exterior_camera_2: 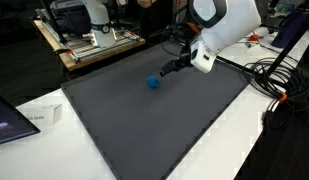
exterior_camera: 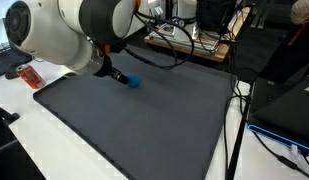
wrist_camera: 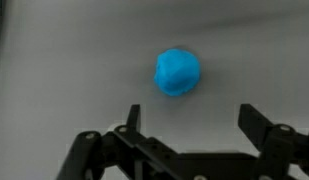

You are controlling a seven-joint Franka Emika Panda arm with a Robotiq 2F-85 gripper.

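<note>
A small round blue object (wrist_camera: 178, 72) lies on the dark grey board, just above the middle of the wrist view. It also shows as a blue spot (exterior_camera: 133, 80) in exterior view 1, and as a blue lump (exterior_camera_2: 153, 82) in exterior view 2. My gripper is open, its two black fingers wide apart at the bottom of the wrist view. Nothing is between them. The blue object sits beyond the fingertips, apart from them. In exterior view 2 the gripper (exterior_camera_2: 166, 70) hangs close beside it.
The dark board (exterior_camera: 144, 125) is otherwise bare, with wide free room toward the front. An orange-red can (exterior_camera: 31, 76) stands beyond its left corner. Loose black cables (exterior_camera_2: 279, 85) lie beside the board. A wooden-edged tray of items (exterior_camera_2: 89, 45) stands behind.
</note>
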